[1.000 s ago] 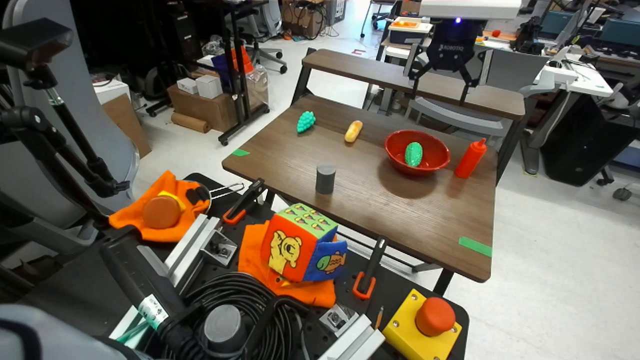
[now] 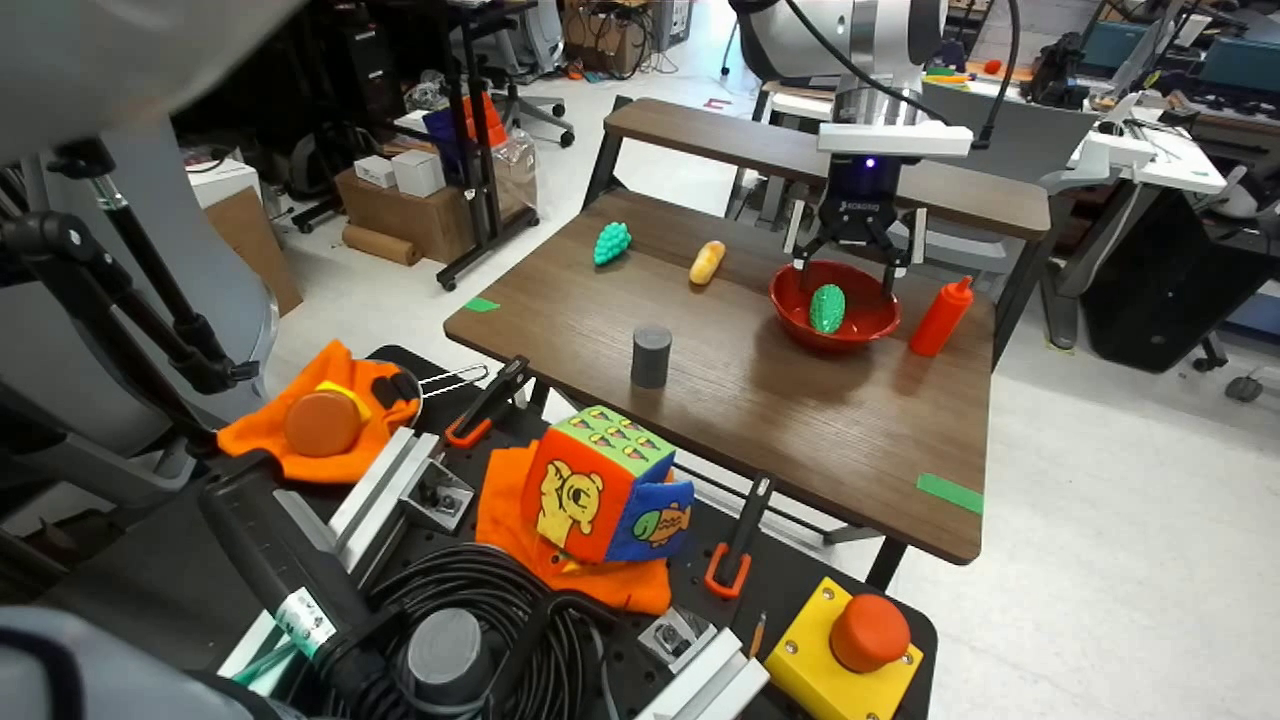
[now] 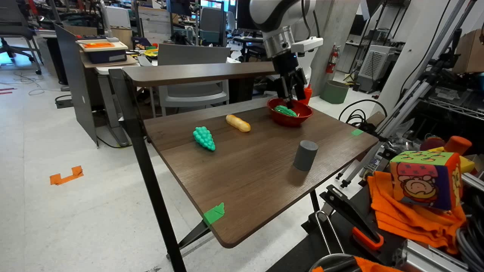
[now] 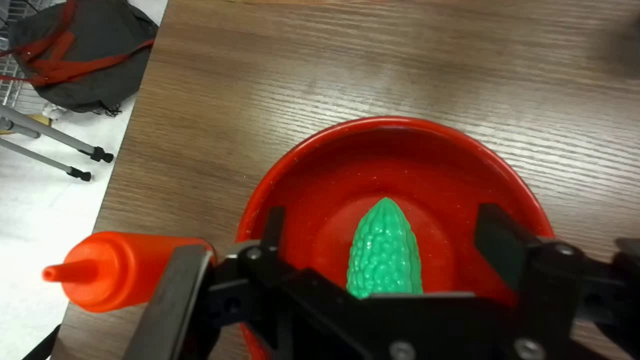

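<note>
A bumpy green toy (image 4: 385, 251) lies inside the red bowl (image 4: 384, 123), its near end hidden behind my gripper's body in the wrist view. My gripper is open over the bowl, one finger on each side of the toy and clear of it. From the first exterior view, the gripper (image 2: 846, 274) reaches down at the bowl's back rim, behind the green toy (image 2: 827, 308). The second exterior view has the gripper (image 3: 292, 97) low over the red bowl (image 3: 286, 119), with the green toy (image 3: 284, 110) partly showing.
A red squeeze bottle (image 4: 129, 267) stands close beside the bowl, near one finger. Elsewhere on the table are a grey cylinder (image 2: 650, 358), a yellow-brown elongated toy (image 2: 707, 263) and a teal grape-like toy (image 2: 612, 244). A raised shelf (image 2: 768, 146) runs along the back.
My gripper has come down from above the back shelf to the bowl, with its fingers still apart. The bowl, the green toy and the other table objects have stayed in place.
</note>
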